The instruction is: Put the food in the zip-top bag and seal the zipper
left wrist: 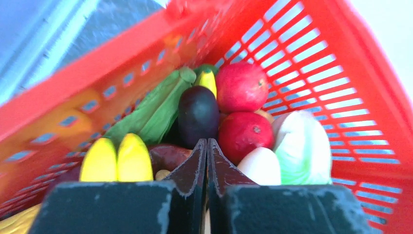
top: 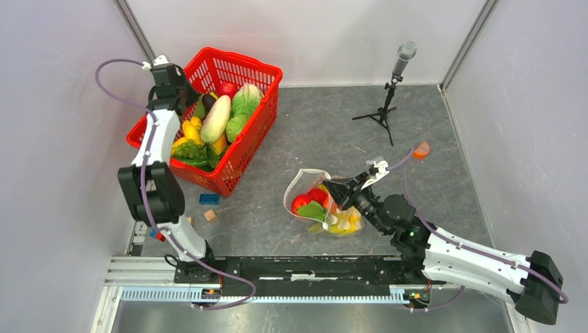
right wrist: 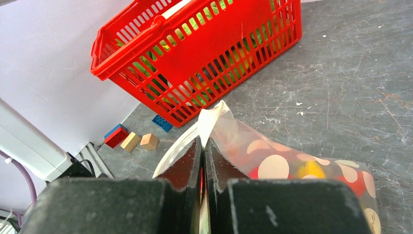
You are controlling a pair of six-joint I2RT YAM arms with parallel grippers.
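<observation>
The clear zip top bag stands open on the table, holding red, green and yellow food. My right gripper is shut on the white edge of the bag. In the red basket lie a squash, cabbages, red fruit, a dark eggplant and yellow pieces. My left gripper is over the basket's far-left part, shut.
A microphone on a tripod stands at the back right, with an orange piece near it. Toy blocks lie below the basket. The table between the basket and the microphone is clear.
</observation>
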